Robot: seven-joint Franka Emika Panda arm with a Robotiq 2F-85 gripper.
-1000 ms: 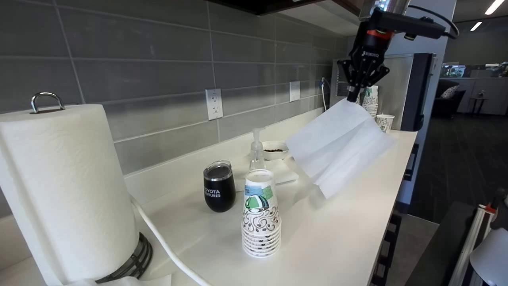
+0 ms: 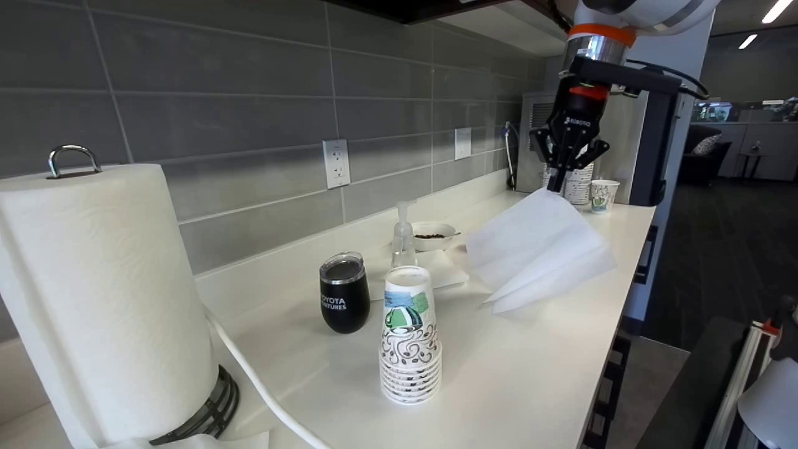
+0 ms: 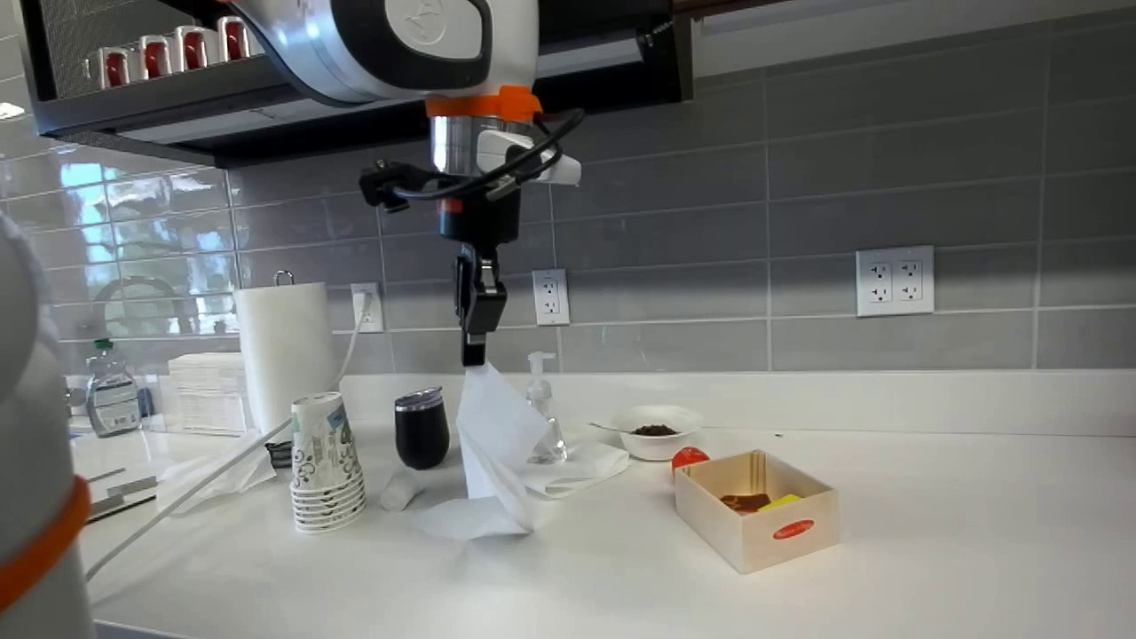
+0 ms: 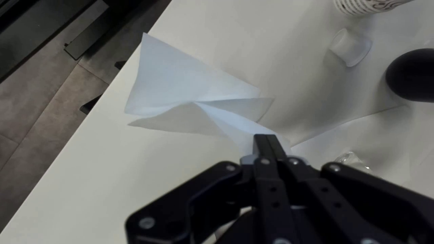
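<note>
From the tip of my gripper (image 2: 554, 182) hangs a thin white sheet, a napkin or paper towel (image 2: 535, 243), pinched by one corner. The fingers are closed tight on it. Its lower part spreads out and folds near the counter; in exterior view 2 the bottom of the sheet (image 3: 479, 516) seems to lie on the surface. Seen from the wrist, the sheet (image 4: 183, 77) fans out ahead of the closed fingertips (image 4: 264, 142), with folds in its middle.
Close to the sheet stand a stack of paper cups (image 3: 325, 463), a black tumbler (image 3: 422, 428), a small translucent cup (image 4: 350, 46), a pump bottle (image 3: 543, 415) and a bowl (image 3: 651, 428). A wooden box (image 3: 756, 516) sits to its right. On the counter beyond the box stand stacks of paper cups.
My gripper has come down with the sheet and is now more upright. The sheet's lower edge, earlier hanging freely, has bent and folded near the counter.
</note>
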